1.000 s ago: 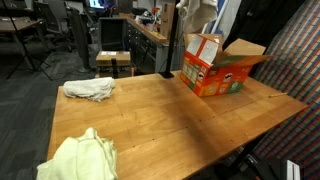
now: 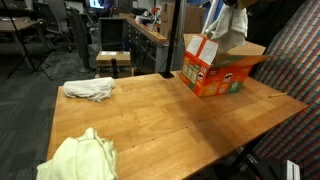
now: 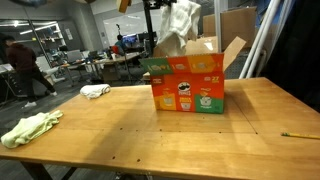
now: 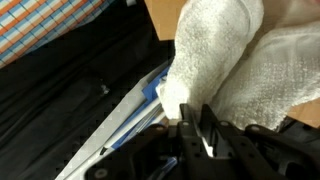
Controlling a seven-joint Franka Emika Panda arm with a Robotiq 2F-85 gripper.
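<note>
A white cloth [image 2: 232,28] hangs above the open cardboard box [image 2: 210,82], which is red, orange and green. In the second exterior view the cloth [image 3: 177,28] drops close to the box's top opening; whether its lower end is inside cannot be told. My gripper is shut on the cloth [image 4: 215,50], whose folds spread out beyond the fingertips. The gripper itself is above the frame or hidden in the exterior views. A folded white towel [image 2: 90,89] lies at the table's far left, and a pale greenish cloth [image 2: 78,158] is crumpled at the near left.
The wooden table [image 2: 150,120] is bare across its middle. Cardboard flaps [image 3: 234,52] stand up and out from the box. A pencil [image 3: 299,136] lies on the right side of the table. A black post rises behind the box.
The hanging white cloth has moved right and now hangs lower than about a second ago. The box and other cloths are unmoved.
</note>
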